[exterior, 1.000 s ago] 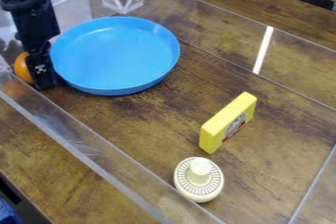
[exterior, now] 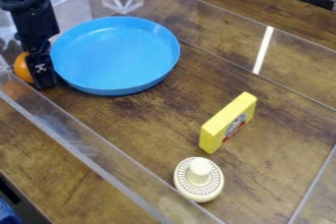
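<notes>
At the far left, my black gripper (exterior: 37, 59) reaches down over an orange object (exterior: 23, 67), right beside the rim of a blue plate (exterior: 116, 53). The orange thing is partly hidden behind the gripper, and whether the fingers are open or shut on it I cannot tell.
A yellow box (exterior: 227, 122) stands at the right of the wooden table (exterior: 157, 159), with a white round object (exterior: 198, 178) toward the front. A white wire item (exterior: 121, 0) is at the back. Clear walls edge the area. The far right is bare.
My gripper looks very slightly shifted at the far left; otherwise things stand as before.
</notes>
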